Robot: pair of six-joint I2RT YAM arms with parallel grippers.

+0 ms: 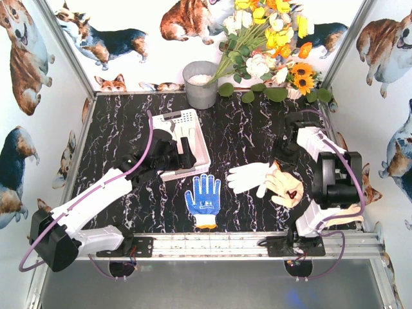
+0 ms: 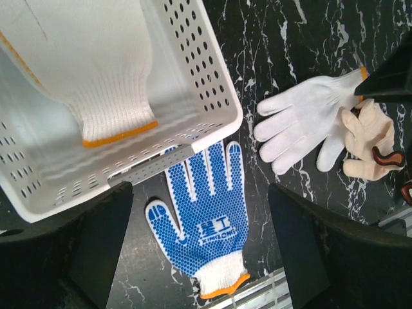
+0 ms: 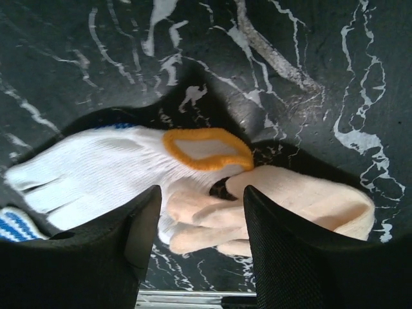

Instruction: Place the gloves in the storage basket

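The white storage basket stands left of centre, and a white glove lies inside it. Over the basket's front end, my left gripper is open with nothing between its fingers. In front of the basket a blue-palmed glove lies flat on the table. Farther right is a white glove with an orange cuff, and a beige glove overlaps its edge. My right gripper hangs open above the place where these two meet; the beige fingers show between its fingertips, not gripped.
A grey bucket stands behind the basket, with flowers spreading to its right. Another beige item lies at the front right, partly behind the right arm. The back middle of the black marbled table is clear.
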